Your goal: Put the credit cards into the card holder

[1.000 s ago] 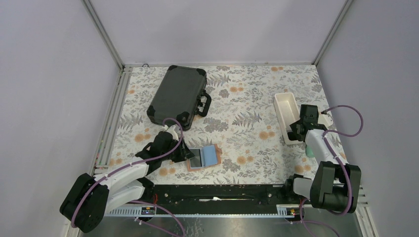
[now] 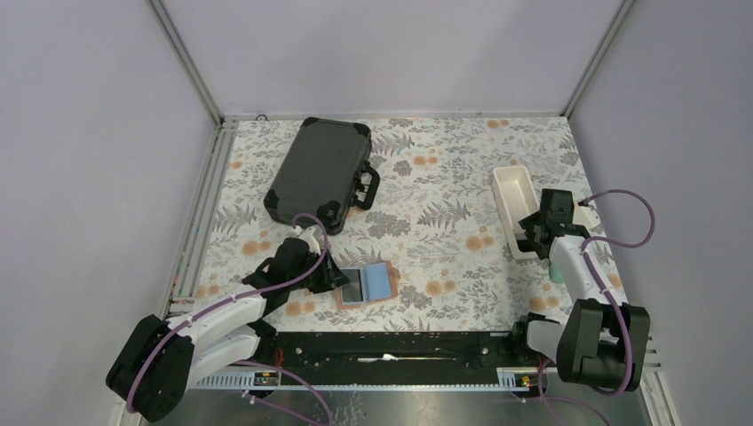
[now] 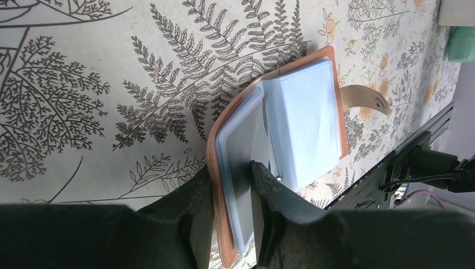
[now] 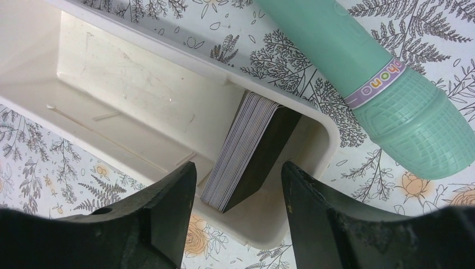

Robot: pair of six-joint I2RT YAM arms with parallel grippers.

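Note:
The open card holder point(image 3: 305, 117), tan outside with pale blue inside, lies on the floral table point(image 2: 444, 231) at the lower middle left. My left gripper is at its left end, one finger by the outer edge and the other over the grey sleeve; whether it grips is unclear. A stack of cards point(image 4: 240, 151) stands on edge in the end of the white plastic bin point(image 2: 510, 191) at right. My right gripper is open above that end, its fingers either side of the stack, not closed on it.
A black case point(image 2: 315, 173) lies at back left. A mint green bottle point(image 4: 358, 73) lies beside the bin on the right. The table's middle and back are otherwise clear.
The right arm has shifted very slightly above the bin. Otherwise nothing visibly differs; the left arm and card holder look the same.

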